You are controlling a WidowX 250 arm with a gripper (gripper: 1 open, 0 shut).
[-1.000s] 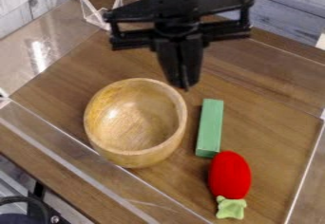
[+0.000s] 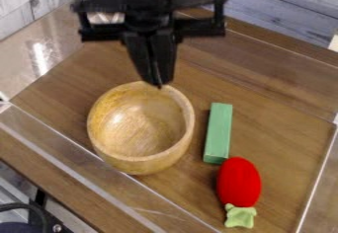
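My gripper (image 2: 157, 77) hangs in the upper middle of the camera view, shut, with nothing seen between its fingers. Its tip is just over the back rim of a wooden bowl (image 2: 119, 138). To the bowl's right lies a green block (image 2: 218, 132), and below that a red plush object with a pale green top (image 2: 238, 186).
The wooden table (image 2: 286, 114) has clear room at the right and at the back left. Clear edging strips run along its left and right sides. A black cable shows at the lower left, off the table.
My gripper has moved left and a little up in the view, toward the bowl. The bowl, the green block and the red object have stayed put.
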